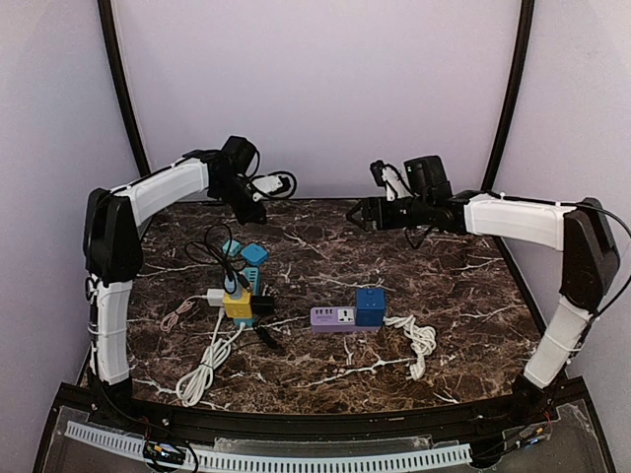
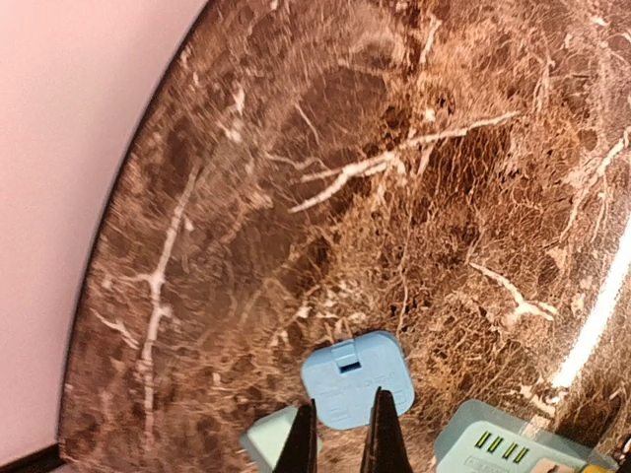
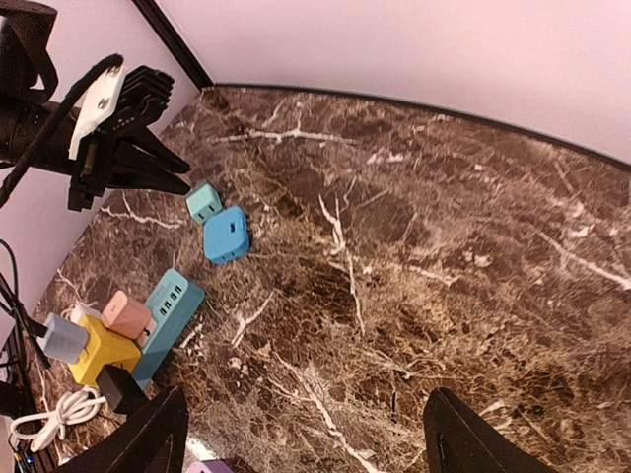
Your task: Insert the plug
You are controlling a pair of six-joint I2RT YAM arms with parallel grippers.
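Note:
The teal power strip [image 1: 253,279] lies at the left of the table. A yellow cube [image 1: 238,304] sits on it, with a grey plug [image 3: 64,337], a pink plug [image 3: 128,315] and a black plug [image 3: 122,388] at its sides. To the right is a purple strip [image 1: 332,316] with a blue cube [image 1: 370,306] at its right end. My left gripper [image 1: 258,219] hangs behind the teal strip; in the right wrist view its fingers [image 3: 148,169] are together, nothing visible between them. Well apart and empty, my right gripper [image 1: 357,214] stands open above the back middle.
A flat blue block [image 2: 357,379] and a small teal block [image 2: 276,439] lie behind the teal strip. White cable coils rest at the front left [image 1: 202,377] and right of the blue cube [image 1: 422,340]. Back middle and right of the table are bare.

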